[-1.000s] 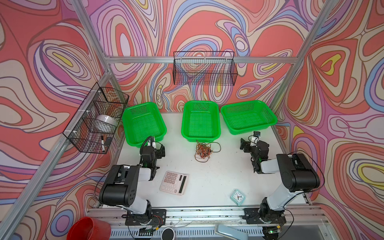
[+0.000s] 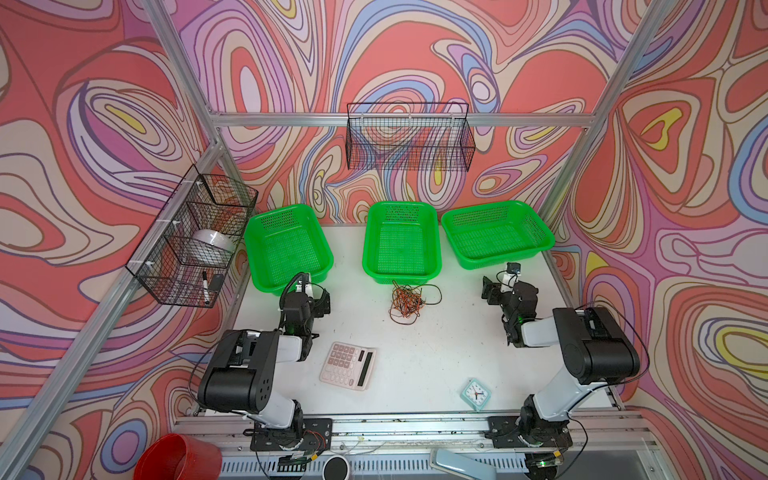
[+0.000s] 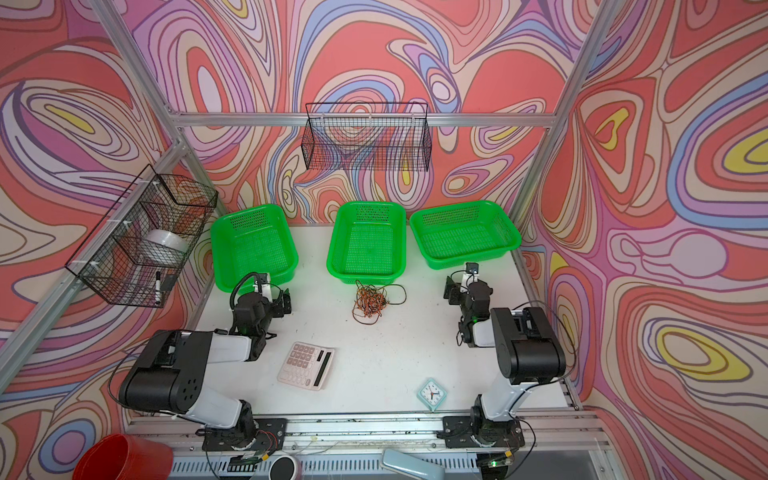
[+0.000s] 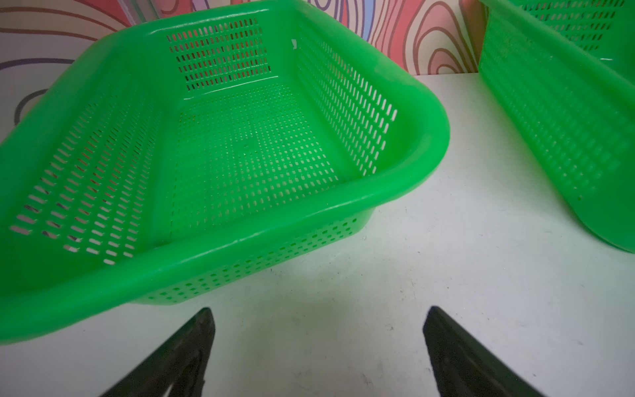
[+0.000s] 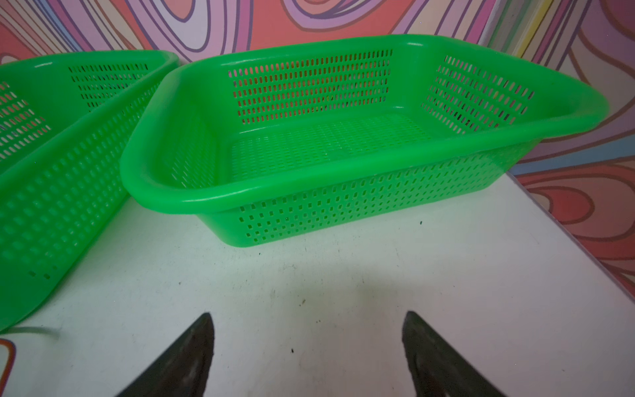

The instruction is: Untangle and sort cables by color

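A tangled heap of thin cables (image 2: pixel 406 301), orange-red and dark, lies mid-table just in front of the middle green basket (image 2: pixel 402 278). One dark loop reaches out to its right. The left green basket (image 4: pixel 218 231) and right green basket (image 5: pixel 370 165) look empty, as does the middle one. My left gripper is open before the left basket, with bare table between its fingers. Before the right basket, my right gripper stands open too, holding nothing. A red cable end (image 5: pixel 6 357) shows at the right wrist view's left edge.
A pink calculator (image 2: pixel 349 365) lies front left on the table, and a small pale clock (image 2: pixel 476 393) front right. Bare white table (image 2: pixel 432 352) surrounds the heap at its front and sides. Wire baskets (image 2: pixel 409 144) hang on the back and left frame.
My right gripper's fingers look very slightly different in spacing. The arms, cables and baskets have stayed where they were.
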